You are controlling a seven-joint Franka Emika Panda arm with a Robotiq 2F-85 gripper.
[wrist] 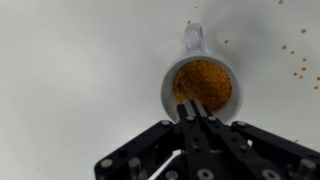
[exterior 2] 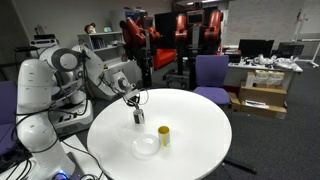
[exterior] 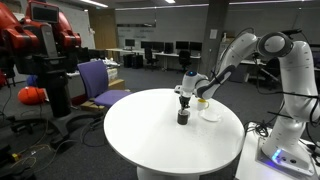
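In the wrist view a pale mug (wrist: 203,85) with its handle toward the top holds orange-brown grains (wrist: 202,80). My gripper is shut, its fingertips over the mug's opening with nothing visible between them. What looks like the same mug stands upright on the table, dark in one outside view (exterior: 183,117) and greyish in the other (exterior 2: 139,117). From outside, my gripper (exterior: 184,101) appears just above it. Whether the fingertips touch the grains cannot be told.
A few loose grains (wrist: 284,47) are scattered on the white table (exterior: 150,140) beside the mug. A white plate (exterior 2: 146,147) and a yellow container (exterior 2: 164,136) stand close by. Much of the round table is bare.
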